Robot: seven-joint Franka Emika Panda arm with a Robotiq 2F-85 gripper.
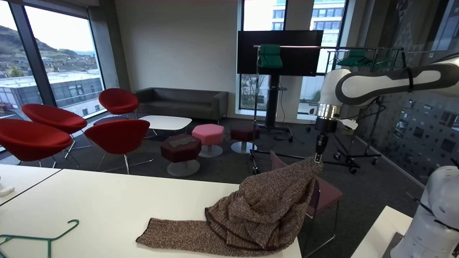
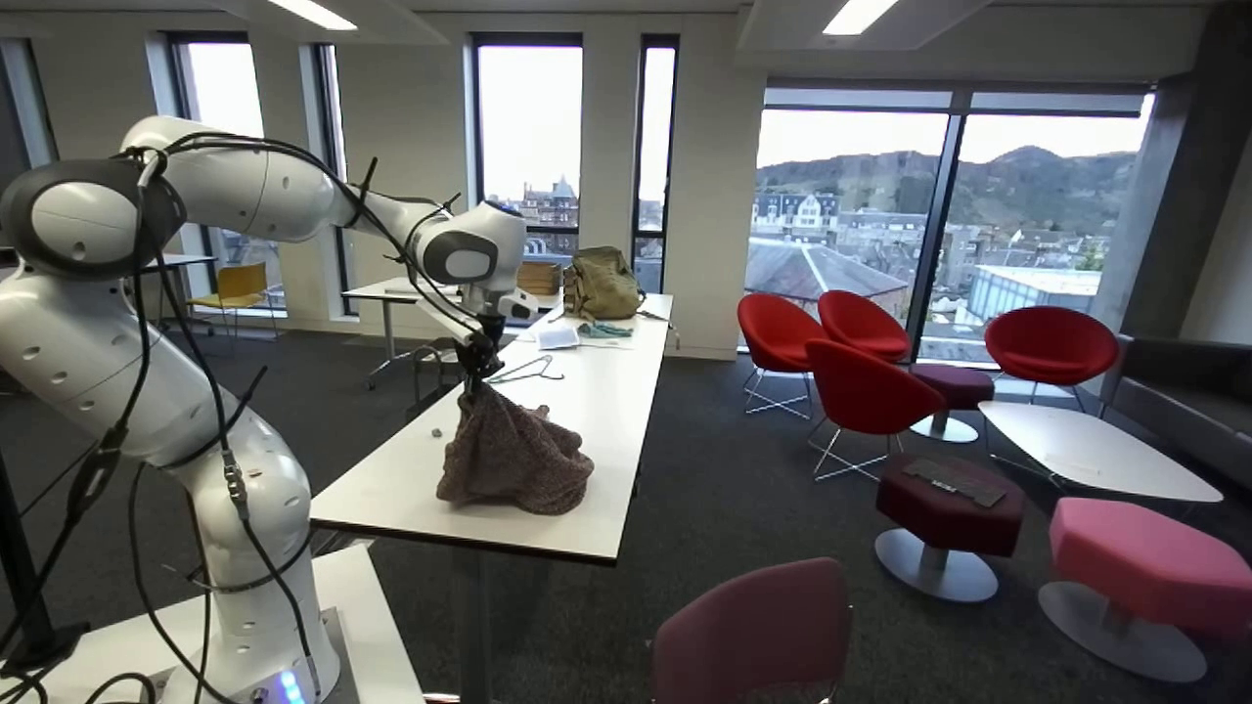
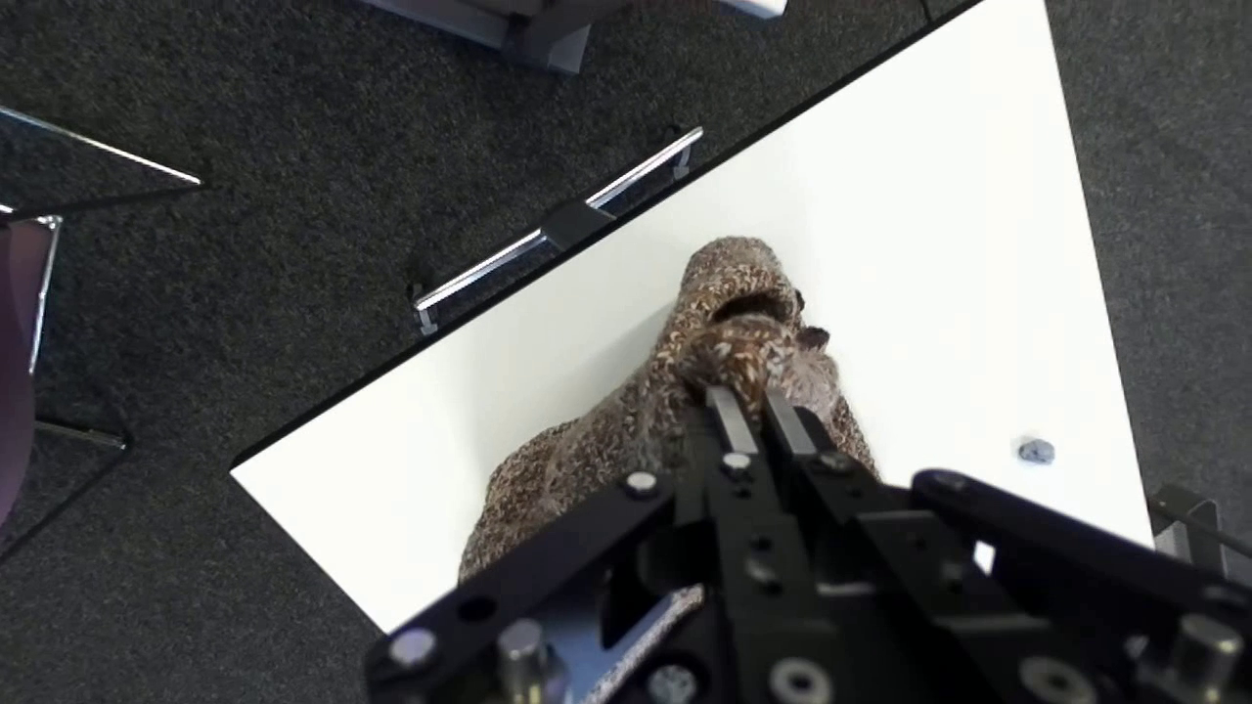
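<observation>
A brown speckled knit garment (image 1: 269, 202) with dark edging is bunched near the end of the white table. One sleeve-like length (image 1: 172, 232) lies flat toward the left in exterior view 1. My gripper (image 1: 318, 158) is shut on the garment's upper corner and holds it raised in a peak, while the bulk rests on the tabletop. Exterior view 2 has the garment (image 2: 516, 458) draped below my gripper (image 2: 475, 381). In the wrist view, cloth (image 3: 739, 352) bunches at my fingertips (image 3: 734, 418), and the fingers hide part of it.
A green hanger (image 1: 49, 238) lies on the table at the left in exterior view 1. A small grey lump (image 3: 1036, 451) sits on the bare tabletop (image 3: 962, 235). A purple chair (image 1: 327, 195) stands beside the table end. Farther along the table is an olive bag (image 2: 602, 284).
</observation>
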